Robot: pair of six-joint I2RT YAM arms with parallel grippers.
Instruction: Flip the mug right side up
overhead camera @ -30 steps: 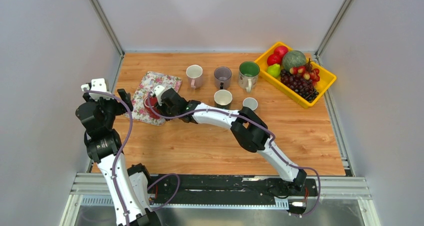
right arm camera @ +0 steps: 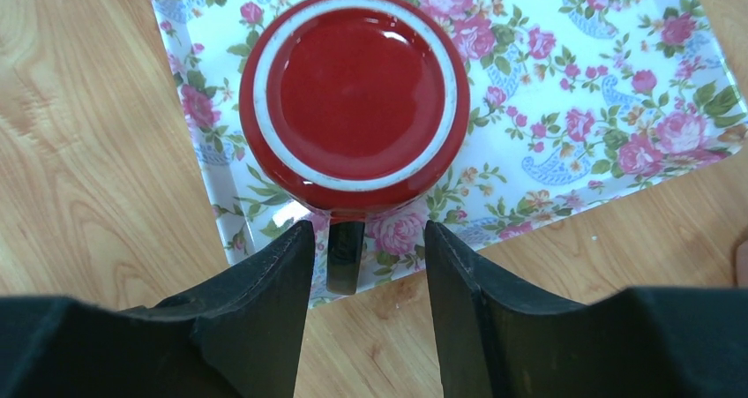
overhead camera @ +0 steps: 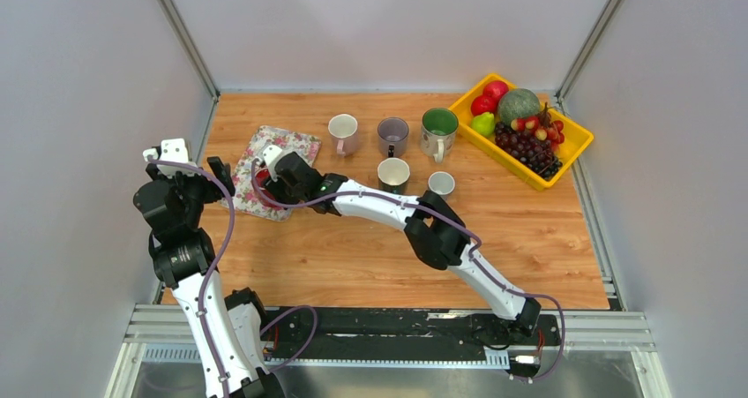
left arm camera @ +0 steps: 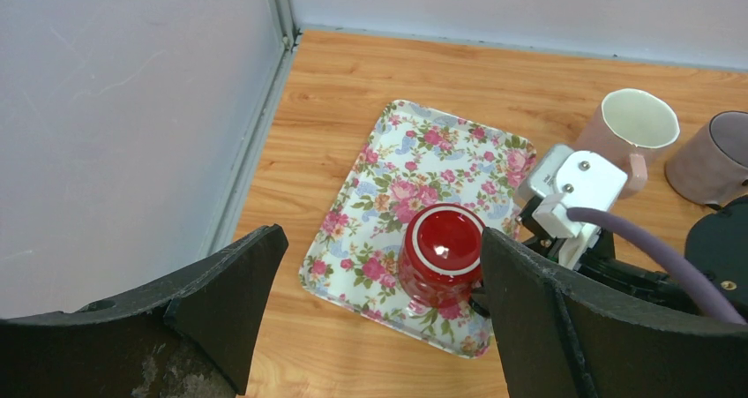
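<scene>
The red mug (right arm camera: 357,93) rests upside down on a floral tray (right arm camera: 573,124), its base ringed in white. Its dark handle (right arm camera: 345,257) points toward my right gripper, which is open. One finger stands to each side of the handle, with gaps between. In the left wrist view the same mug (left arm camera: 438,255) sits near the tray's front right corner, and the right gripper overlaps its right side. My left gripper is open and empty, off to the tray's left in the top view. The right arm hides most of the mug from above.
Behind the right arm stand a pink mug (overhead camera: 343,133), a grey mug (overhead camera: 392,136), a green-lined mug (overhead camera: 438,131) and two small cups, one dark (overhead camera: 393,174), one white (overhead camera: 441,183). A yellow fruit basket (overhead camera: 578,142) occupies the back right. The front table is bare.
My right gripper has moved slightly left in the top view. The mug has not shifted and stays upside down. The left arm is still.
</scene>
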